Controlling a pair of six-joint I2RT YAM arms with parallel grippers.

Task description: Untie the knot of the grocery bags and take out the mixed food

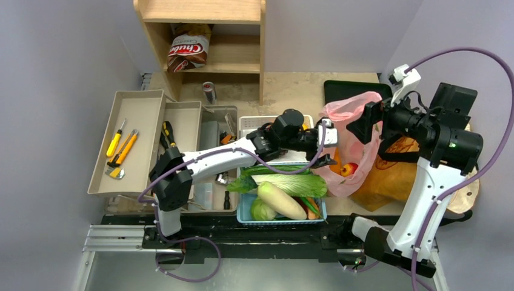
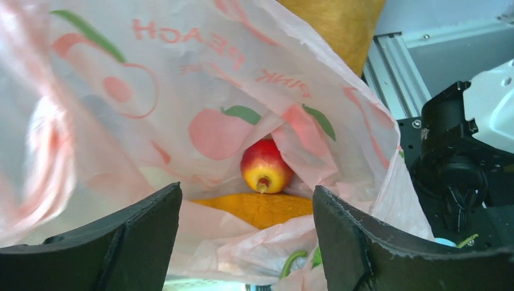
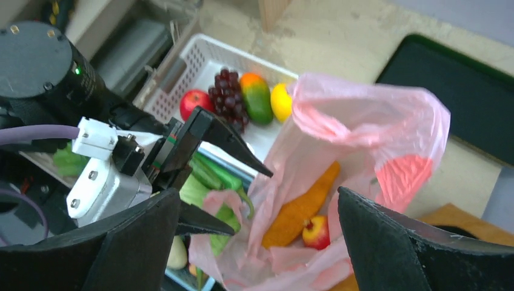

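The pink translucent bag (image 1: 350,136) lies with its mouth spread open. Inside it, a red-and-yellow apple (image 2: 264,167) rests beside a long orange food item (image 2: 257,209). In the right wrist view my left gripper is open at the bag's left rim, its fingertips apart; a fold of pink plastic shows near them, and no food is between them. Over the bag's right side is my right gripper (image 1: 359,126), also open, with its wide-spread fingers (image 3: 388,242) holding nothing. No tied knot is visible.
A blue basket of vegetables (image 1: 242,213) and a white basket of fruit (image 3: 193,56) stand left of the bag. Behind it lies a dark green tray (image 1: 351,88). A brown bag (image 1: 379,191) sits at the right. The counter (image 1: 297,91) behind the white basket is clear.
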